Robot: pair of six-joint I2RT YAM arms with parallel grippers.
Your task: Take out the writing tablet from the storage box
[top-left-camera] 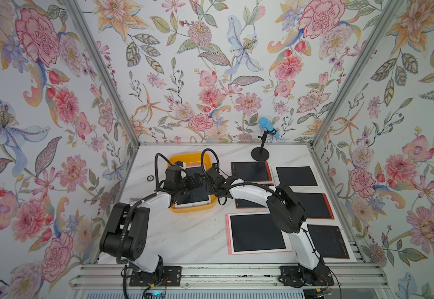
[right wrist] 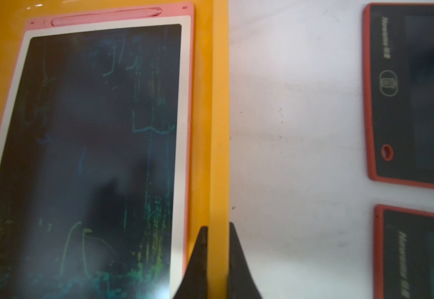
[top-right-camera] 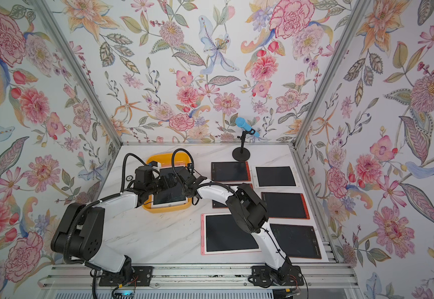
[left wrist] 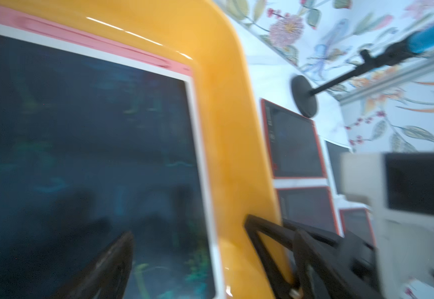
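A pink-framed writing tablet [right wrist: 92, 149] with a dark, faintly scribbled screen [left wrist: 92, 139] lies in the yellow storage box [top-left-camera: 192, 208]. My right gripper is shut on the box's right wall, which runs between its dark fingers. My left gripper hovers over the tablet inside the box, open, with its fingers apart at the bottom of the blurred left wrist view. In both top views the two grippers are close together over the box and partly hide the tablet.
Several tablets [top-left-camera: 257, 234] lie on the right half of the marble table. A microphone stand [top-left-camera: 260, 154] is at the back right. The table's front left is mostly clear, beside my left arm.
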